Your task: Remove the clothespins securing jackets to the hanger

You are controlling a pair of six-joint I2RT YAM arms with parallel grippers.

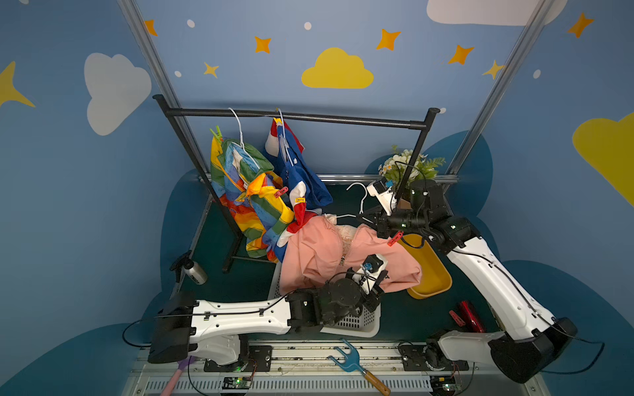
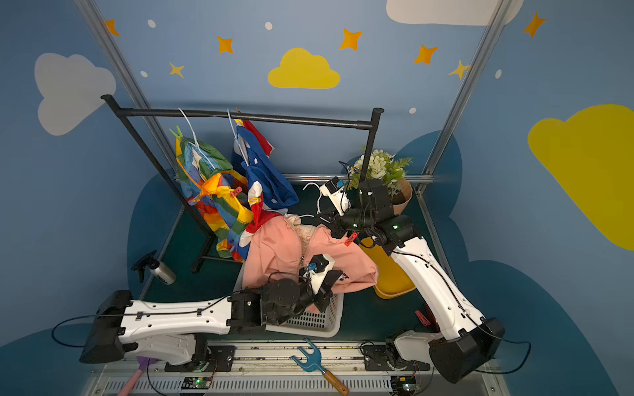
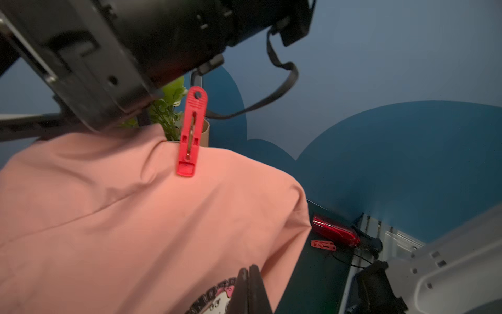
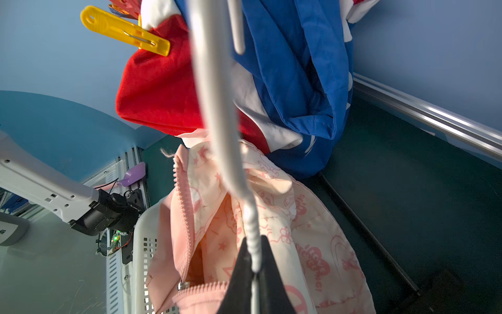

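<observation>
The pink jacket [image 1: 310,254] lies over a white basket [image 1: 362,324], with a white hanger [image 1: 360,198] at its collar. My right gripper is shut around the hanger's twisted wire. One red clothespin [image 3: 192,130] still clips the jacket's right shoulder, just below the right arm in the left wrist view. A second red clothespin [image 3: 323,245] lies loose on the table beside the red bottle. Over the jacket's front, near its printed badge, my left gripper is shut with nothing between its fingers.
Two jackets, one rainbow [image 1: 254,191] and one blue, red and white [image 1: 303,181], hang on the black rack [image 1: 330,118] with clothespins on them. A yellow tray [image 1: 432,270] and flowerpot stand right. A blue fork tool [image 1: 350,358] lies at the front.
</observation>
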